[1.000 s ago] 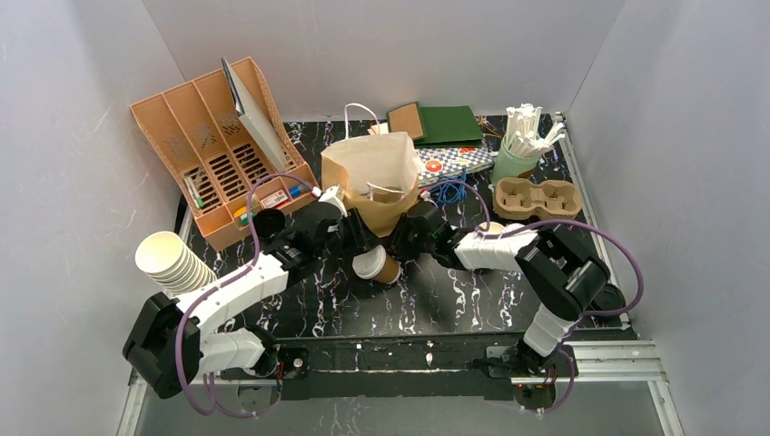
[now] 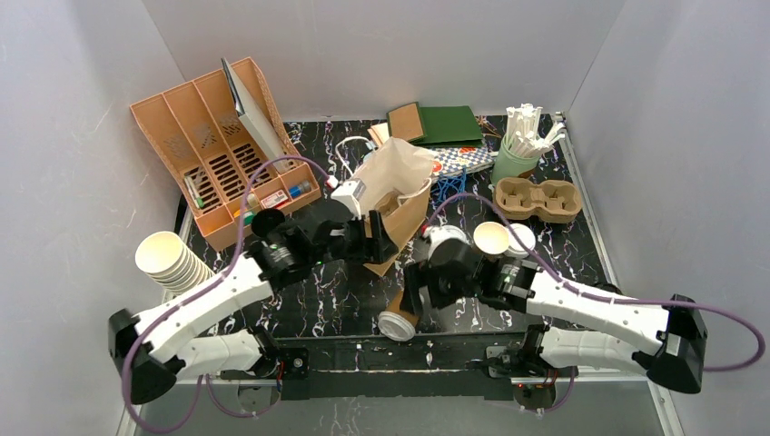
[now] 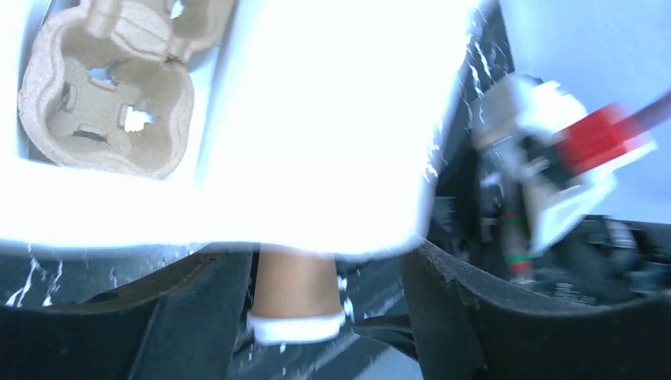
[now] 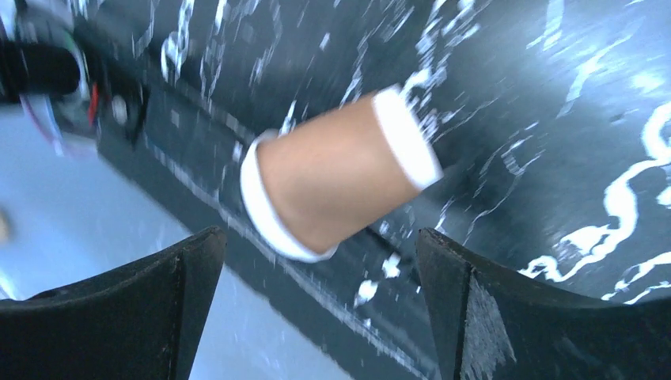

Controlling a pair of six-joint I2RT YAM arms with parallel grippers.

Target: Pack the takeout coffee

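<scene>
A kraft paper bag (image 2: 403, 220) stands mid-table, with a cup carrier (image 3: 111, 111) visible inside it in the left wrist view. My left gripper (image 2: 377, 238) is beside the bag's front, part open; whether it touches the paper is unclear. A lidded kraft coffee cup (image 4: 336, 174) lies on its side near the table's front edge. My right gripper (image 2: 419, 295) hovers over that cup, open, with nothing between its fingers in the right wrist view.
An orange organizer (image 2: 218, 218) stands back left, a cup stack (image 2: 168, 259) at left. A cardboard carrier (image 2: 536, 198), straw holder (image 2: 516, 159), loose cups (image 2: 490, 238) and green folders (image 2: 449, 123) are at right and back.
The coffee cup has rolled toward the front edge. My right gripper has moved from beside the bag down over the cup. My left gripper has shifted slightly right, and the bag's shape has changed.
</scene>
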